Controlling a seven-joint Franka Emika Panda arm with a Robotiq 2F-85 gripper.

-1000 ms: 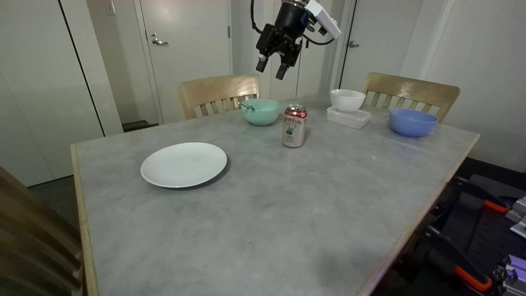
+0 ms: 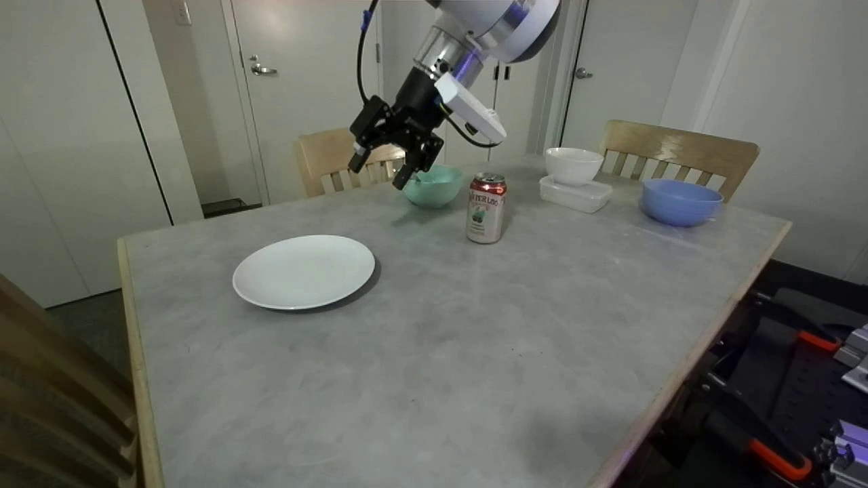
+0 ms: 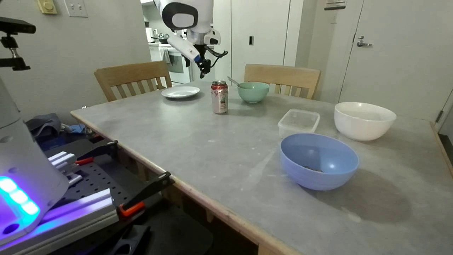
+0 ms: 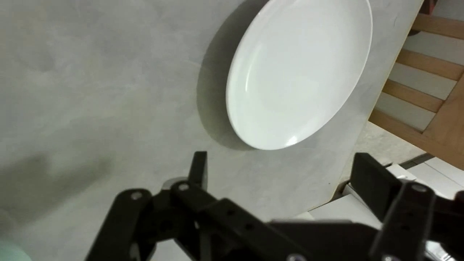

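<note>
My gripper [image 2: 378,169] is open above the far side of the table, nothing between its fingers. The wrist view shows its two black fingers [image 4: 199,170] spread wide, with bare tabletop beyond the gap. A white plate [image 2: 303,272] lies flat, closer to exterior view 1 than the gripper; in the wrist view the plate [image 4: 300,69] is ahead of the fingers and apart from them. Behind the gripper in exterior view 1 stands a green bowl [image 2: 435,188], partly covered by a finger. A utensil [image 3: 233,81] leans out of that bowl. An upright red-and-white can [image 2: 486,213] stands near the bowl.
A blue bowl [image 3: 319,161], a white bowl [image 3: 364,121] and a clear plastic container [image 3: 298,122] share one end of the table. Wooden chairs [image 3: 282,77] line its edges. Most of the grey tabletop [image 2: 488,350] is free.
In exterior view 1 my gripper has moved left and down, from higher up to beside the green bowl's place in the picture. It stays open. The objects on the table have not moved.
</note>
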